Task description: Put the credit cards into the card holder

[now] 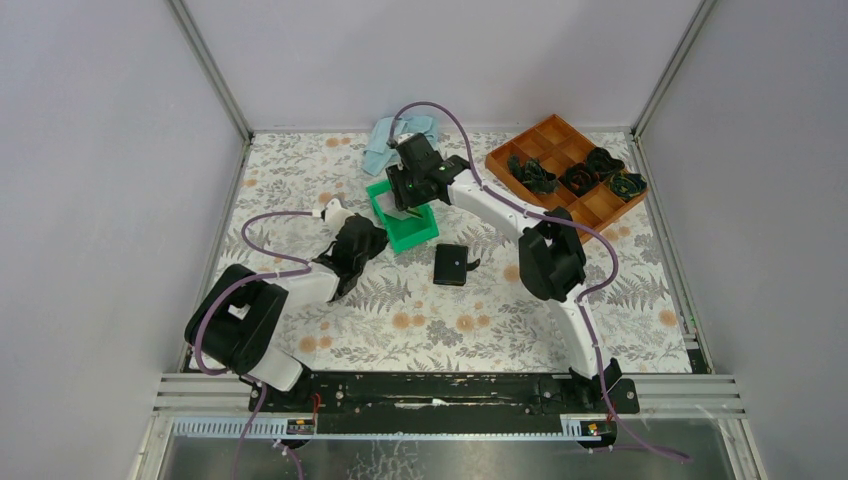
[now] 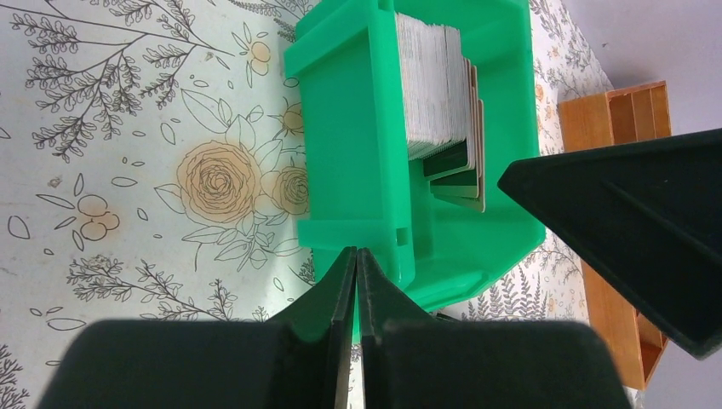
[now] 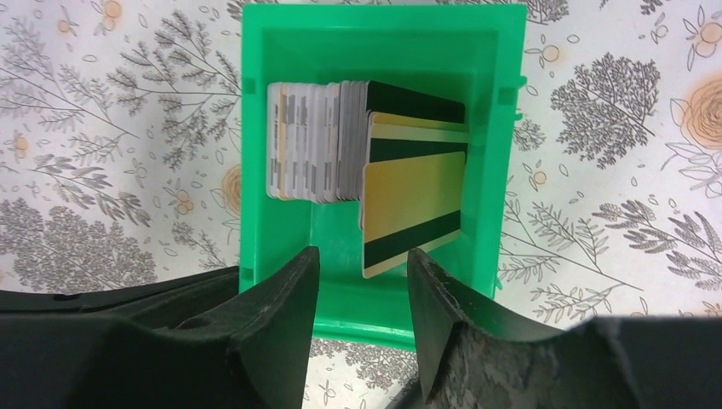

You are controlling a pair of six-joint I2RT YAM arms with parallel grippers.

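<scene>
A green tray (image 1: 415, 235) (image 3: 383, 25) holds a stack of cards (image 2: 430, 85) (image 3: 315, 141), with several yellow and black cards (image 3: 413, 192) leaning at its side. My right gripper is part open above the tray, its fingertips either side of the front card's lower edge, not visibly closed on it. My left gripper is shut at the tray's outer side; whether anything is between its fingers is hidden. A black card holder (image 1: 450, 264) lies on the table in front of the tray.
An orange compartment box (image 1: 565, 135) with dark bundles stands at the right rear. A light blue cloth (image 1: 385, 140) lies behind the tray. The front of the table is mostly clear.
</scene>
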